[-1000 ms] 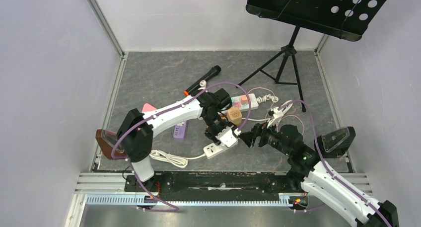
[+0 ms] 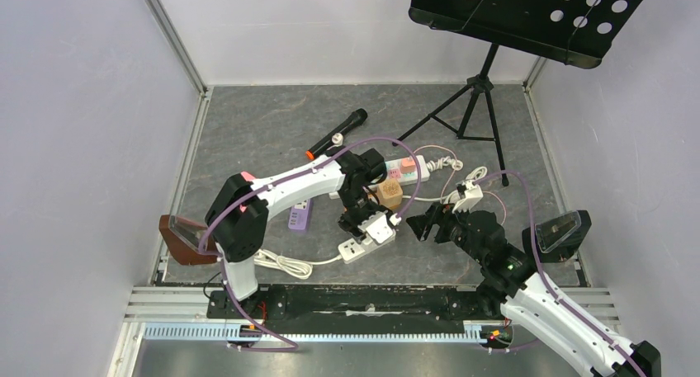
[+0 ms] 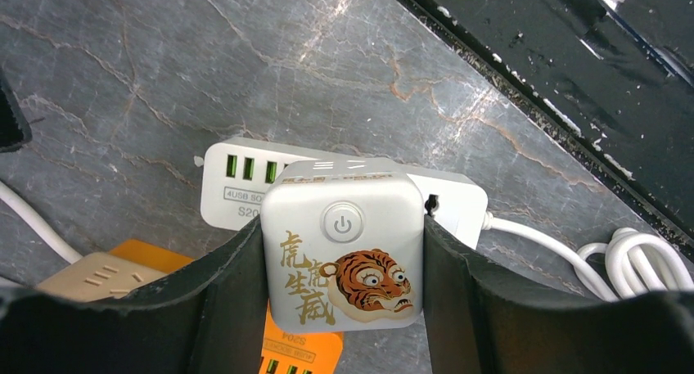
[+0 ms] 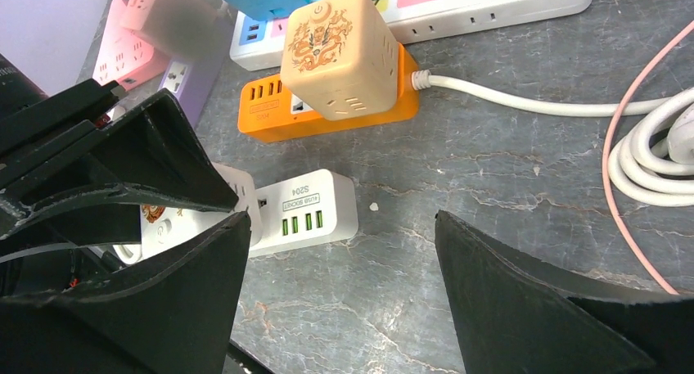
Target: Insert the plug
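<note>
A white cube plug with a tiger print [image 3: 344, 284] is between the fingers of my left gripper [image 2: 364, 227], directly over the white S20 power strip [image 3: 229, 186]; whether it is seated in the sockets cannot be seen. In the right wrist view that strip [image 4: 315, 210] shows its USB end, with the cube partly hidden behind the left gripper. My right gripper [image 2: 425, 222] stands open to the right of the strip, with nothing between its fingers.
An orange strip with a peach cube [image 4: 327, 47], a purple strip [image 2: 299, 216] and a long white strip [image 4: 507, 2] lie behind. Coiled cables lie left and right. A music stand [image 2: 487, 96] stands at back right.
Since about a second ago my right gripper has moved slightly to the right, away from the left one. The left arm has shifted only slightly, its gripper still over the strip.
</note>
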